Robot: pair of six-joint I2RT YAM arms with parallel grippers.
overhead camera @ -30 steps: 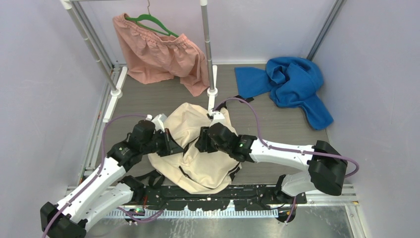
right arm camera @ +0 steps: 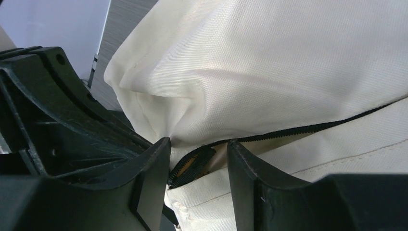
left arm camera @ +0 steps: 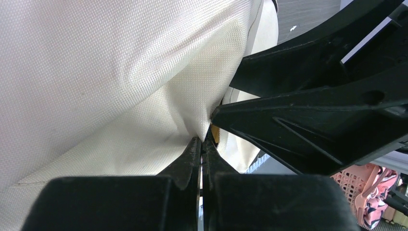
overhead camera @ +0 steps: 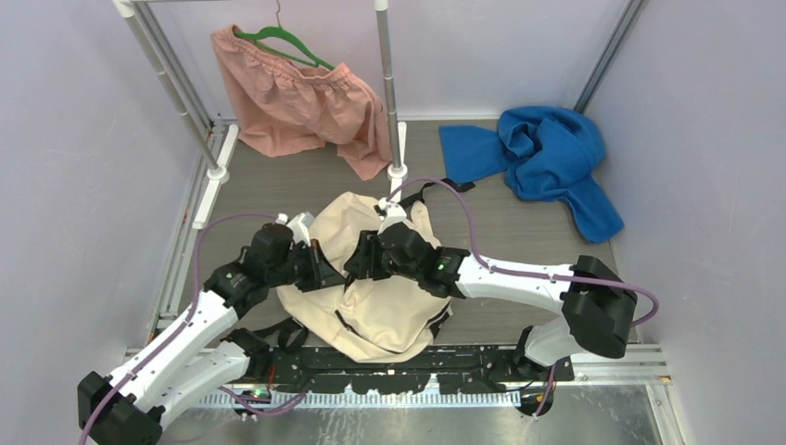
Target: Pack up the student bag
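Note:
The cream student bag [overhead camera: 380, 324] lies on the grey floor with a black zipper [right arm camera: 308, 129] parted, a narrow opening beneath it. My left gripper [overhead camera: 334, 278] is shut at the bag; in its wrist view the fingertips meet at a fabric fold, and whether cloth is between them is unclear. Just right of it, my right gripper [overhead camera: 361, 264] stands open over the zipper, its fingers either side of the opening in the right wrist view. In the left wrist view its black fingers reach in close to the left gripper's tips.
Pink shorts [overhead camera: 297, 111] hang on a green hanger [overhead camera: 287, 42] from the rack at the back left. A blue cloth [overhead camera: 556, 162] lies at the back right. Bare floor [overhead camera: 519, 232] shows right of the bag. Walls bound both sides.
My right gripper has moved left along the bag, closer to the left gripper. The left gripper and the bag look nearly unchanged.

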